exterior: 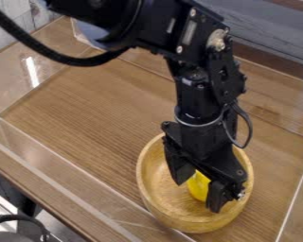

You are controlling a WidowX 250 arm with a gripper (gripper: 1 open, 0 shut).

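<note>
A wooden bowl [180,210] sits on the wooden table, holding a yellow object [200,186] that is partly hidden by my gripper. My black gripper [201,181] reaches down into the bowl from above, its fingers open on either side of the yellow object.
The table [79,113] is clear to the left of the bowl. A pale object [94,30] stands at the back left behind the arm, and a low ledge runs along the back right. Black cables lie at the lower left.
</note>
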